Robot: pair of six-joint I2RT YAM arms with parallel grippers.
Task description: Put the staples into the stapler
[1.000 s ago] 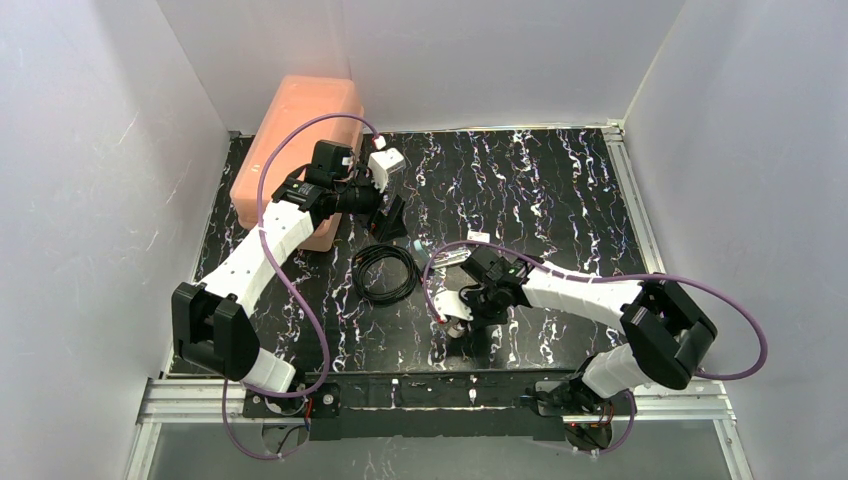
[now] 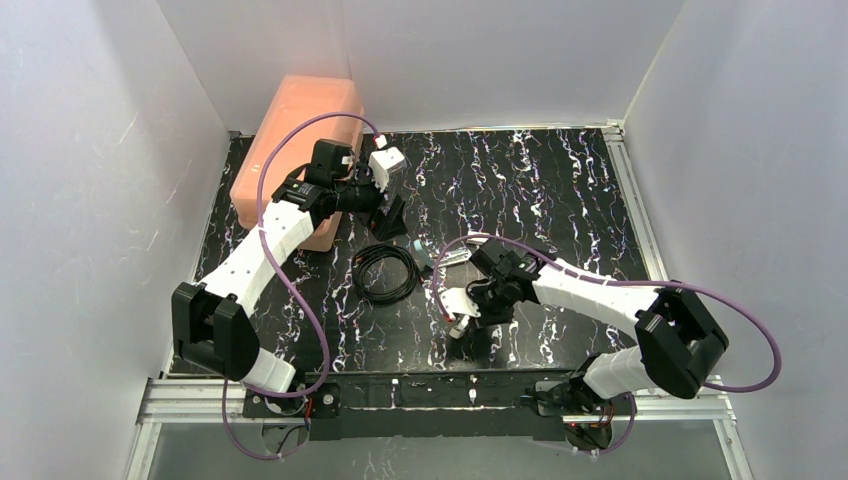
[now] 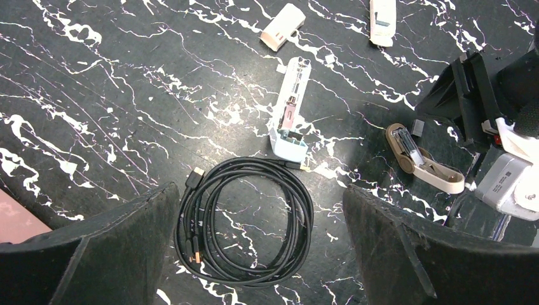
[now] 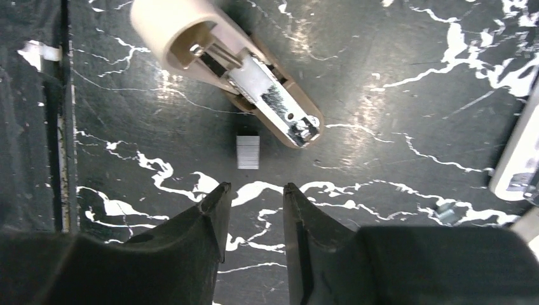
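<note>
A beige stapler (image 4: 273, 89) lies on the black marbled table with its lid raised and its metal staple channel showing. Beside the channel, a short grey strip of staples (image 4: 248, 152) rests on the table, apart from the stapler. My right gripper is open, its fingertips just short of the strip, with nothing between them. In the left wrist view the same stapler (image 3: 419, 162) and strip (image 3: 417, 128) appear at the right, near the right gripper. My left gripper is open and empty, high over the cable.
A coiled black cable (image 3: 245, 222) lies below the left gripper. Past it are a pale translucent stapler (image 3: 292, 101), a beige block (image 3: 283, 27) and a white piece (image 3: 382, 22). An orange box (image 2: 300, 130) stands at the back left. The back right of the table is clear.
My right gripper's fingers, close together at the strip earlier, have parted. The strip, tilted at their tips before, now lies flat and clear of them. The left arm has hardly moved.
</note>
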